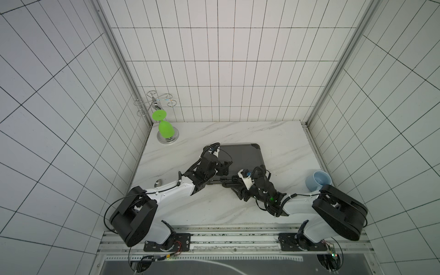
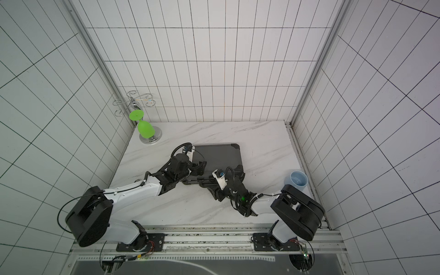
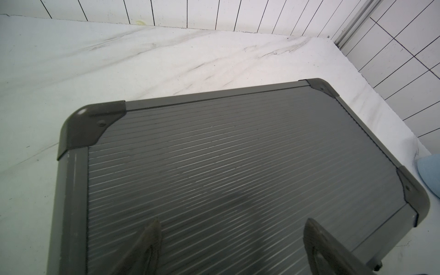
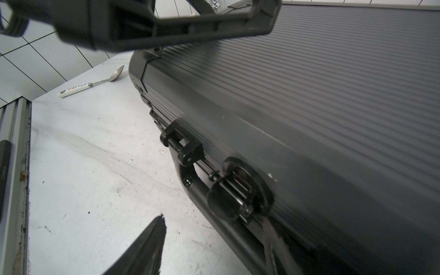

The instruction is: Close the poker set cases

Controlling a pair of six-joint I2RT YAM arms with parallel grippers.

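The dark grey ribbed poker case (image 3: 229,151) lies on the white marbled table with its lid down. My left gripper is open over the lid, its two fingers apart with nothing between them. At the case's front edge, my right gripper is open, one finger close to a round black latch (image 4: 233,190) and the other over bare table. A second black latch (image 4: 182,143) sits farther left on the front. Below them runs the black handle (image 4: 210,215). I cannot tell from here whether either latch is fastened.
A spoon (image 4: 91,84) lies left of the case. At the table's right stands a light blue mug (image 1: 318,180), close to the right arm. A green glass (image 1: 166,128) hangs on a metal stand at the back left. The table in front of the case is mostly clear.
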